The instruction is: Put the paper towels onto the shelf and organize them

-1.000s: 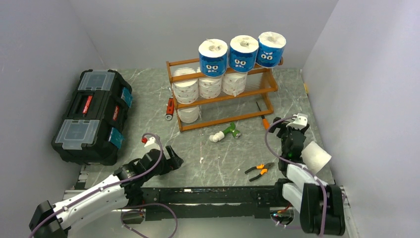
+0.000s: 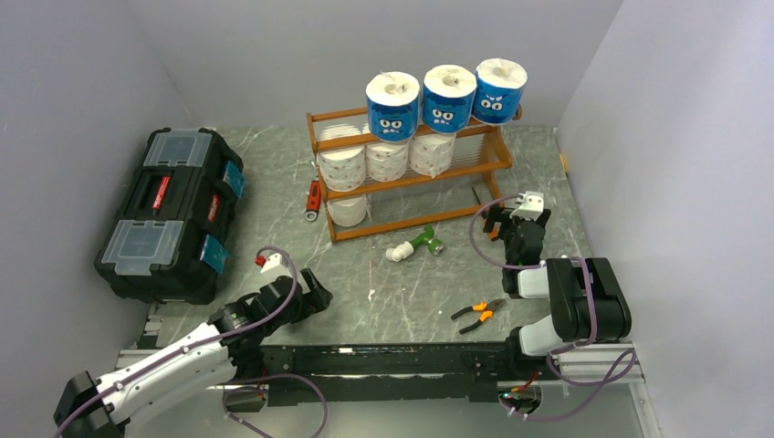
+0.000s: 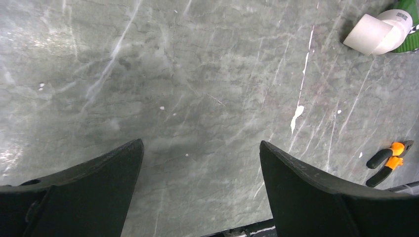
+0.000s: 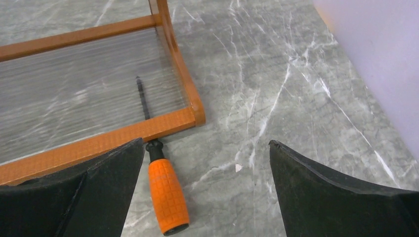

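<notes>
Three blue-wrapped paper towel rolls [image 2: 449,99] stand on the top tier of the wooden shelf [image 2: 402,224]. Three white rolls [image 2: 386,162] fill much of the middle tier, and one white roll [image 2: 347,212] sits at the left of the bottom tier. My left gripper [image 2: 325,294] is open over bare tabletop at the front left, nothing between its fingers. Beside the shelf's right end, my right gripper [image 2: 504,212] hangs open and empty, above an orange-handled screwdriver [image 4: 168,195] whose shaft reaches under the shelf's front bar.
Pliers [image 2: 478,315] and a green-and-white pipe fitting [image 2: 415,244] lie on the table before the shelf. A red tool [image 2: 313,200] rests by its left end. A black toolbox [image 2: 173,214] stands at left. The bottom tier's right side is clear.
My right arm has swung left and forward toward the shelf's right end. A white roll seen lying behind that arm earlier is now out of sight. The left arm has barely shifted.
</notes>
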